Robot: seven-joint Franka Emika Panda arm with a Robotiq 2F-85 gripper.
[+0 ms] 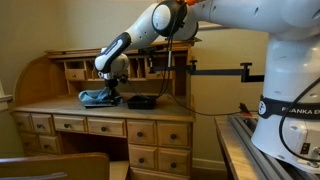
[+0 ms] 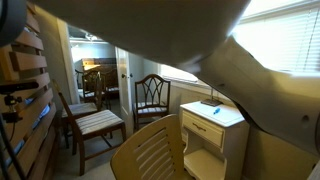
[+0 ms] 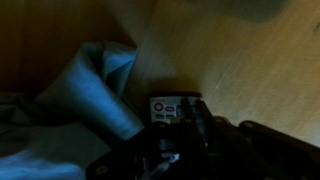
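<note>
Over the wooden desk, my gripper [image 1: 112, 95] is down beside a crumpled blue-grey cloth [image 1: 94, 98]. The wrist view is dark; there the fingers [image 3: 205, 130] come in from the bottom. A small dark item with pale and reddish markings [image 3: 172, 104] shows at the fingertips, and my gripper is shut on it. Its lower part is hidden by the fingers. The cloth [image 3: 85, 95] fills the left side of that view, close to the item. A black tray [image 1: 142, 102] sits to the right of the gripper in exterior view 1.
Cubbyholes [image 1: 75, 72] rise behind the desktop. A dark edge [image 3: 250, 6] shows at the top of the wrist view. Bare wood [image 3: 255, 70] lies right of the item. Exterior view 2 shows chairs [image 2: 152, 95] and a white cabinet [image 2: 213, 132], with the arm blocking much of it.
</note>
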